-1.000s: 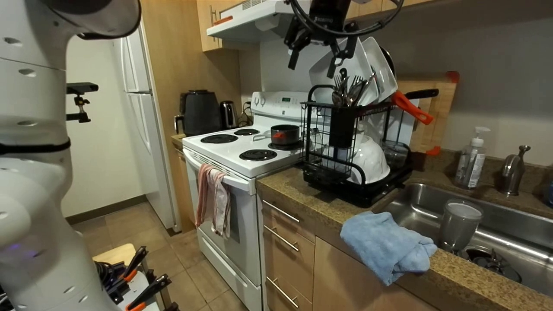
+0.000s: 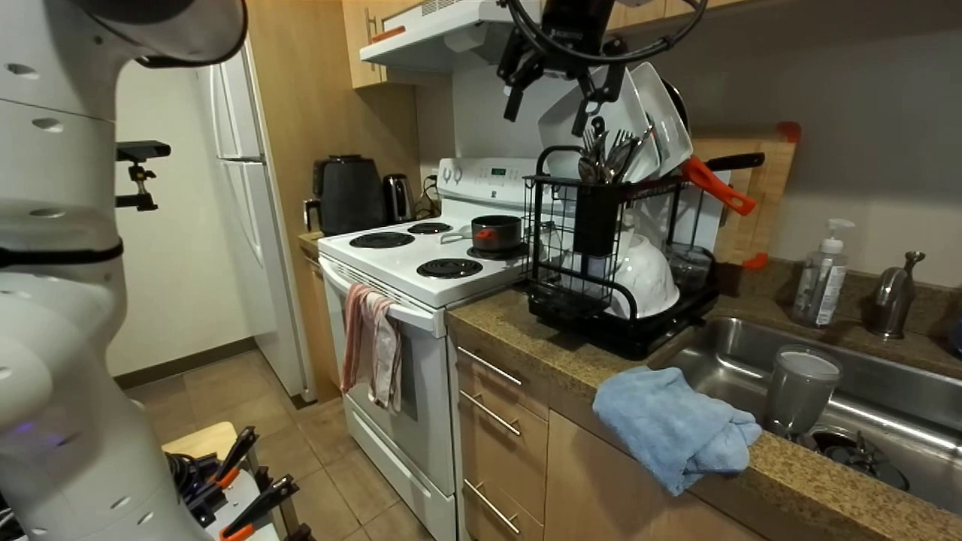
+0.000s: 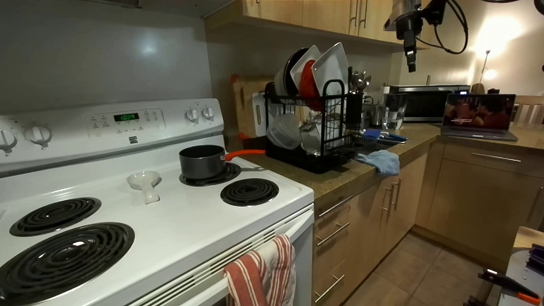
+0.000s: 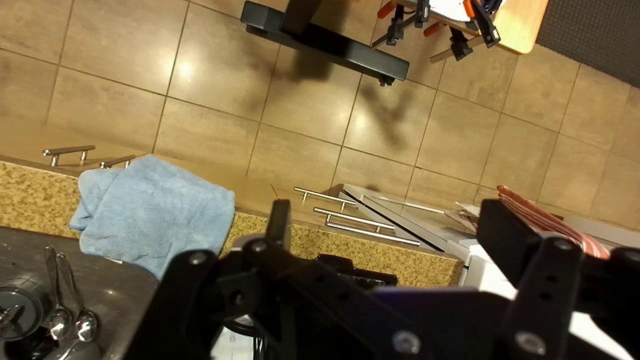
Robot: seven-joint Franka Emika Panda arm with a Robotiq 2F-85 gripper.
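Observation:
My gripper hangs high above the counter, in front of the dish rack, with its two fingers spread apart. It is open, and nothing shows between the fingers in the wrist view, where dark fingertips stand wide apart. A light blue cloth drapes over the counter's front edge beside the sink; the wrist view shows the same cloth to the left of the fingers. On the rear burner of the stove sits a dark pot with a red handle. White plates and a cutlery holder fill the rack's upper level.
The steel sink holds a clear cup and some cutlery. A soap bottle stands behind it. A striped towel hangs on the oven handle. A white spoon rest lies on the stove. Open air surrounds the gripper's sides.
Nearly everything looks the same. The gripper appears shifted very slightly to the right in exterior view 1, still spread apart.

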